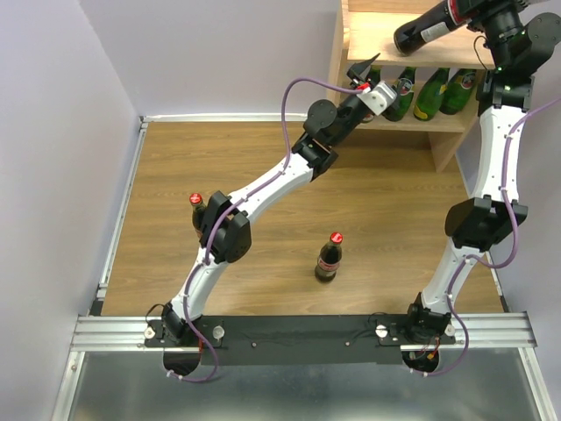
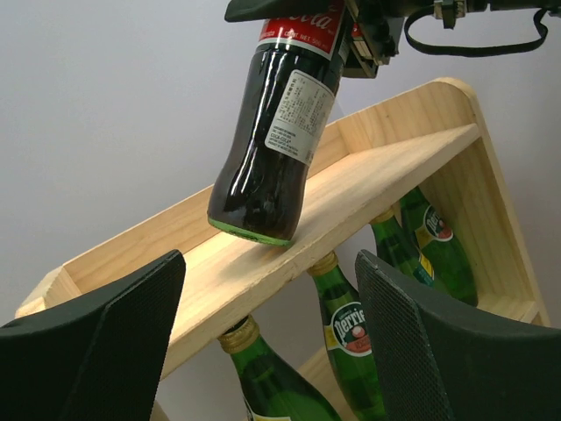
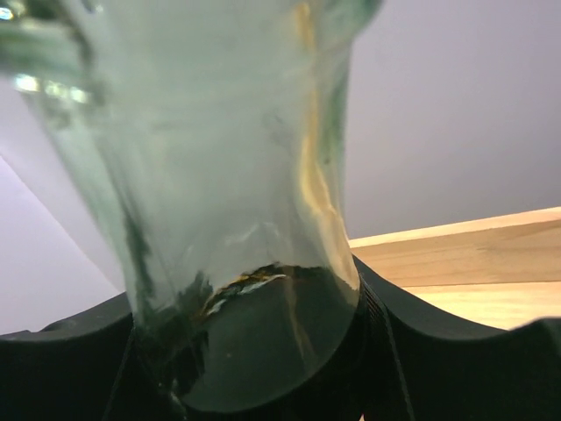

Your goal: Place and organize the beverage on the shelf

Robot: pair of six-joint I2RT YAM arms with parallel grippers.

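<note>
A Coca-Cola bottle (image 1: 425,28) is tilted over the upper shelf (image 2: 368,180), my right gripper (image 1: 460,12) shut on it. In the left wrist view the bottle (image 2: 272,149) has its base near the shelf's front edge; whether it touches is unclear. In the right wrist view its glass fills much of the frame. My left gripper (image 1: 379,83) is open, fingers facing the shelf just below the bottle, nothing between the fingers. A cola bottle (image 1: 328,259) stands on the table; another (image 1: 198,212) is partly hidden by my left arm.
Several green bottles (image 1: 429,95) occupy the lower shelf (image 1: 390,124). The upper shelf has room left of the held bottle. The middle of the table (image 1: 386,210) is largely clear; walls border it on the left, back and right.
</note>
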